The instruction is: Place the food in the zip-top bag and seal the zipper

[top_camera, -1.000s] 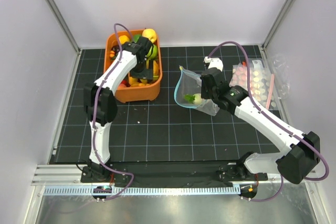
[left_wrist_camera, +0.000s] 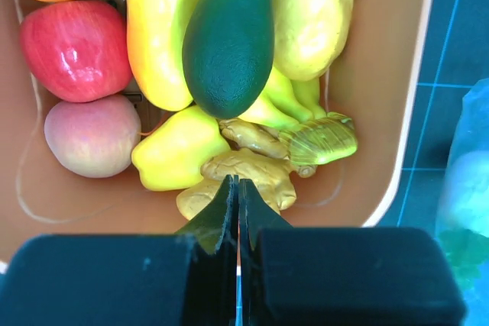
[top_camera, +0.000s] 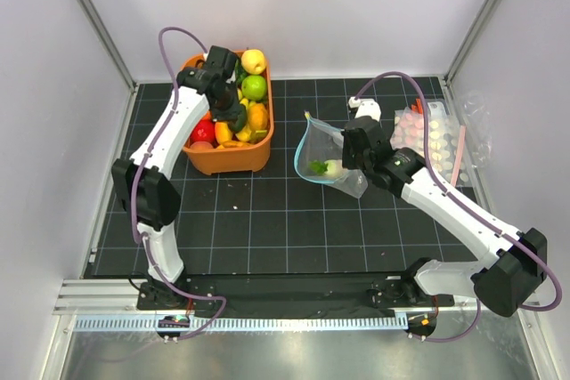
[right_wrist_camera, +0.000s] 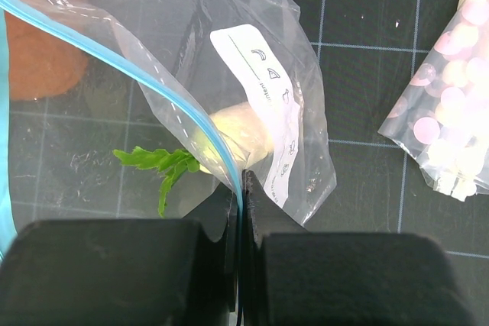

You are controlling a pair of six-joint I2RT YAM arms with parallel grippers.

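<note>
A clear bag with a blue zip edge (right_wrist_camera: 137, 74) stands open on the table, and my right gripper is shut on that edge. Inside the bag lies a pale vegetable (right_wrist_camera: 237, 131) with green leaves (right_wrist_camera: 164, 162). Over the orange bin (top_camera: 233, 161), my left gripper is shut, nothing visible between its fingers. Just past its tips in the left wrist view lies a brown ginger root (left_wrist_camera: 256, 173). The bin also holds a dark avocado (left_wrist_camera: 229, 43), a yellow pepper (left_wrist_camera: 179, 149), a red apple (left_wrist_camera: 76, 50) and a peach (left_wrist_camera: 92, 135).
Packs of pink and cream round pieces (top_camera: 427, 135) lie at the table's right side, right of the right gripper. Between the bin and the bag, the dark gridded table (top_camera: 258, 229) is free, as is its front middle.
My left gripper has shifted left above the bin, uncovering the fruit on the bin's right side. The right arm and bag have barely moved.
</note>
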